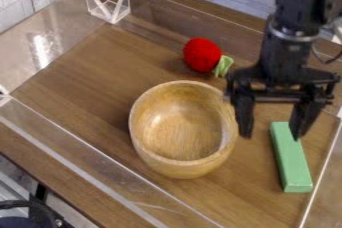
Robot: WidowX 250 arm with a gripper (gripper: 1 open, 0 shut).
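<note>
The black gripper [274,106] hangs at the right, its two fingers apart and open, above the space between a wooden bowl [174,137] and a green bar [293,162]. The bar lies flat at the lower right. A red ball-like object [202,54] with a small light green part [222,66] sits on the table behind the bowl.
The wooden table [74,102] has clear room on the left. Transparent walls edge it, with a small clear piece [110,4] at the back left.
</note>
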